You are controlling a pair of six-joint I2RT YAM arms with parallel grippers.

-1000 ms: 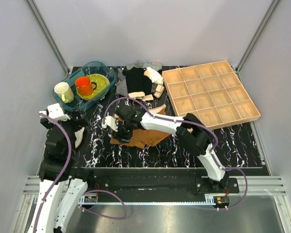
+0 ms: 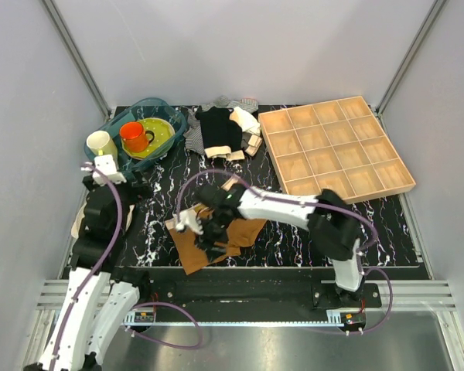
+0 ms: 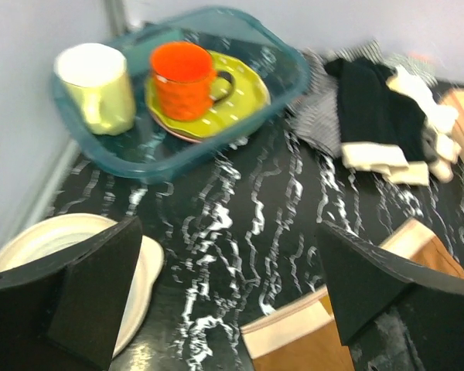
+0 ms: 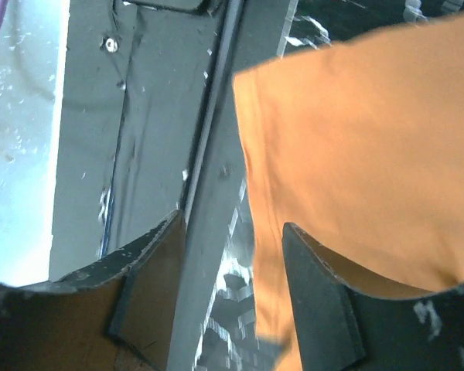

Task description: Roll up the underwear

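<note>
The underwear is a flat brown-orange cloth (image 2: 187, 251) with a paler waistband, lying on the black marbled table under my right arm. In the right wrist view, its near corner and a broad orange panel (image 4: 348, 147) fill the right side. My right gripper is open, one finger beside or over the cloth's edge and the other over the table's front. From above, the arm hides the cloth's middle. My left gripper is open and empty at the table's left side, with part of the waistband (image 3: 286, 332) visible beyond its right finger.
A teal basket (image 2: 158, 103) with cups and a plate stands at the back left. Folded dark and striped clothes (image 2: 219, 127) lie at the back middle, and an empty wooden compartment tray (image 2: 356, 185) at the back right. A pale round plate (image 3: 135, 309) sits under the left gripper.
My right arm has come toward the front edge, and the cloth's left part now reaches further that way. The left arm has shifted slightly right and toward the back.
</note>
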